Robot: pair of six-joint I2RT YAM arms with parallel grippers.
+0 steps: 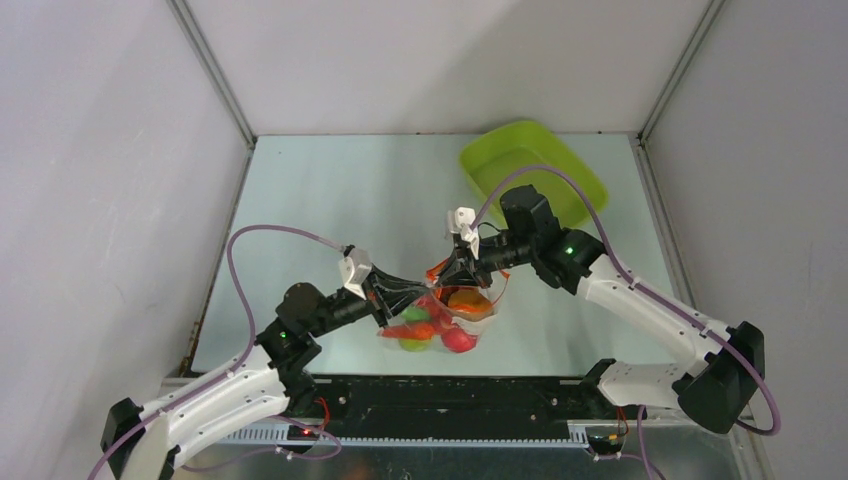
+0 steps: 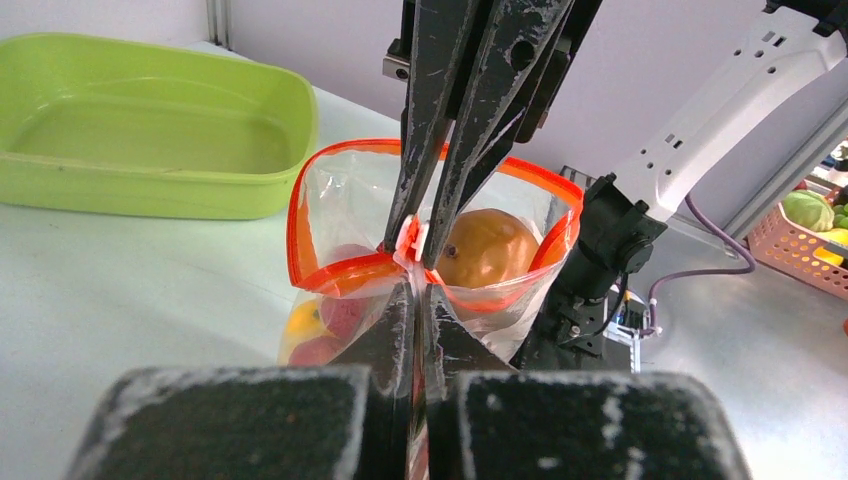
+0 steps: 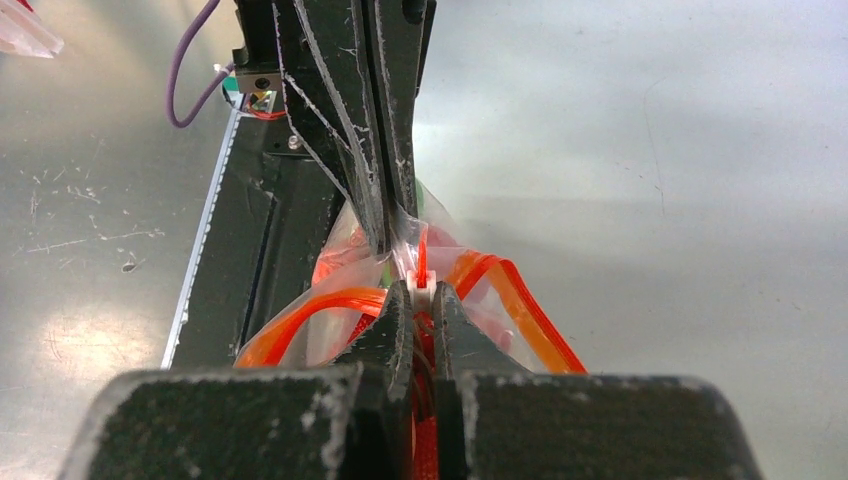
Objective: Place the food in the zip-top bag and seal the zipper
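The zip top bag holds several food items near the table's front edge, among them a brownish-orange round food in its open mouth, framed by an orange zipper. My left gripper is shut on the clear plastic at the bag's zipper end, its fingers pinched together. My right gripper is shut on the small white zipper slider, right beside the left fingertips. In the top view the two grippers meet at the bag's back edge, near its middle.
An empty green bin stands at the back right. The left and back-left of the table are clear. The dark rail runs along the front, just below the bag.
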